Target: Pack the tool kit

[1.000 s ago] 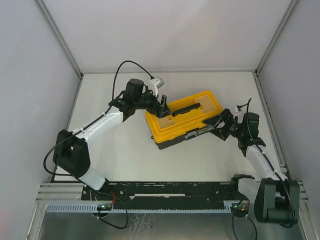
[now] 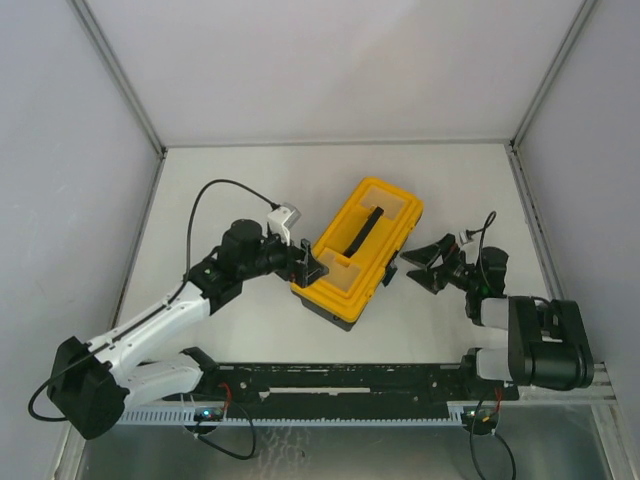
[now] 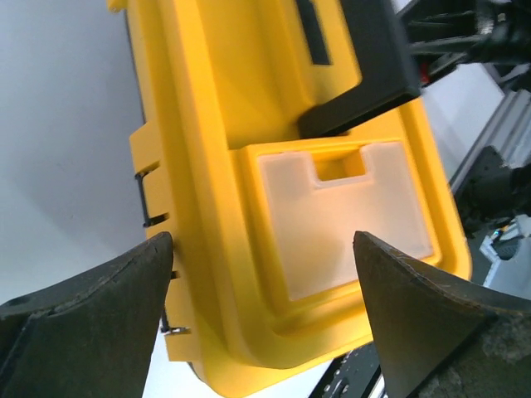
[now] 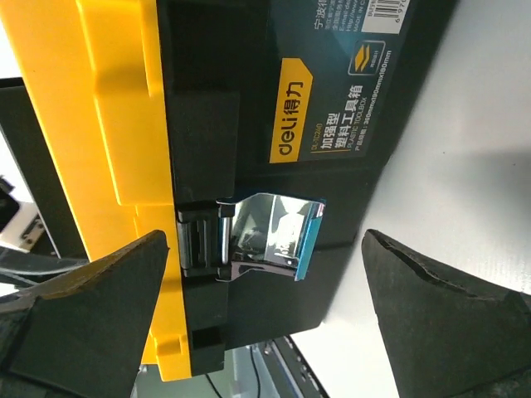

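Observation:
The toolbox lies slanted in the middle of the table, its yellow lid down on a dark body. A black handle rests on the lid. My left gripper is open over the lid's near left end; in the left wrist view its fingers stand apart at that end. To the right of the box my right gripper is open, facing the labelled side. In the right wrist view a latch on that side sticks out from the dark body, between the spread fingers but clear of them.
White table is free behind and to the left of the box, and in front of it on the right. Walls close the left, back and right sides. A black rail runs along the front edge.
The toolbox has turned so its right end points further back. My left gripper came nearer the front with its near end. The right gripper now stands off the box.

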